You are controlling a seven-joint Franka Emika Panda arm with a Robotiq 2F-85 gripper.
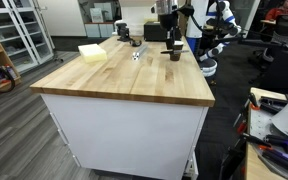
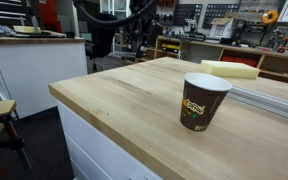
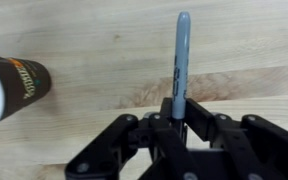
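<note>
A slim grey stick, pen-like with dark printing (image 3: 179, 60), is held between the fingers of my gripper in the wrist view. My gripper is shut on it, and the stick points away from the fingers over bare wood. A dark paper cup with a white rim (image 2: 202, 103) stands upright on the wooden table. In the wrist view the cup (image 3: 32, 85) is at the left edge, partly cut off and apart from the stick. Exterior view 1 has the gripper (image 1: 170, 45) raised by the cup; the stick is hard to make out there.
A pale yellow block (image 2: 229, 70) and a long silver rail (image 2: 269, 103) lie farther along the wooden tabletop (image 1: 124, 80). The near part of the table is clear. Other equipment stands beyond the table.
</note>
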